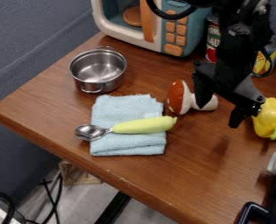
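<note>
The black gripper (227, 104) hangs over the right half of the table, its fingers apart, just behind and right of an orange-and-white object (185, 98) and left of a yellow pepper (271, 119). I see nothing held between the fingers. A spoon with a pale green handle (143, 126) lies across a folded light blue cloth (126, 148) in the middle of the table.
A small steel pot (99, 70) stands at the back left of the wooden table (46, 114). A toy microwave (150, 26) and cans (265, 59) are at the back. Dark appliances sit at the lower right. The front middle is clear.
</note>
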